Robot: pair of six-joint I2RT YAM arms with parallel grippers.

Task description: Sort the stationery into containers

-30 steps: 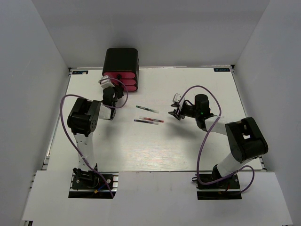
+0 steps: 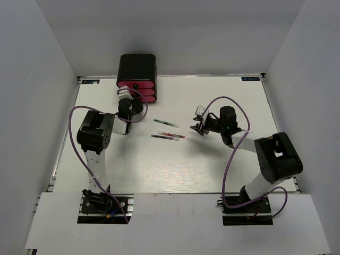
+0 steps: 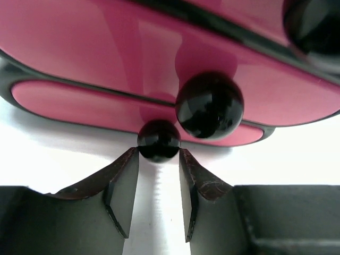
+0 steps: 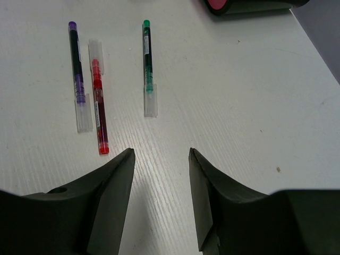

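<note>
A black box with pink drawers (image 2: 136, 69) stands at the back left. My left gripper is open, its fingertips at either side of the lowest drawer's black knob (image 3: 158, 135). A larger knob (image 3: 210, 103) sits above. Three pens lie on the middle of the table: a green one (image 4: 148, 64), a red one (image 4: 101, 119) and a purple one (image 4: 77, 69). My right gripper hangs to the right of the pens, fingers apart, nothing between them.
The white tabletop (image 2: 175, 164) is clear in front of the pens and at the back right. Walls border it at back and sides.
My left gripper has shifted slightly right along the drawer front. The right arm, pens and box look unchanged.
</note>
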